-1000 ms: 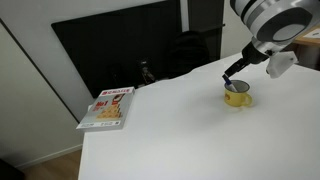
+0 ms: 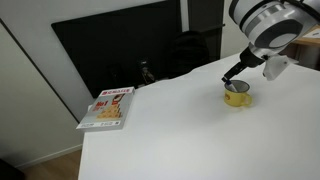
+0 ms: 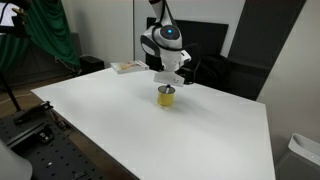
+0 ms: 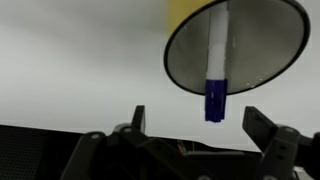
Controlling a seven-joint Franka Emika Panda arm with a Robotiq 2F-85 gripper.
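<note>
A yellow mug [image 2: 237, 99] with a dark rim and a handle stands upright on the white table. Inside it leans a white marker with a blue cap [image 4: 216, 98], its capped end sticking out over the rim in the wrist view. My gripper is open, its two black fingers [image 4: 269, 132] spread on either side of the blue cap, with nothing held between them. In the second exterior view the gripper hangs just above the mug [image 3: 166, 97], at its far side.
A boxed item or book with a red and white cover [image 2: 107, 108] lies at the table's left end. The white table [image 2: 170, 140] is bare between it and the mug. A black screen or panel [image 2: 105, 45] stands behind the table.
The gripper has shifted slightly and sits a little lower by the mug's rim. Mug and boxed item have stayed in place.
</note>
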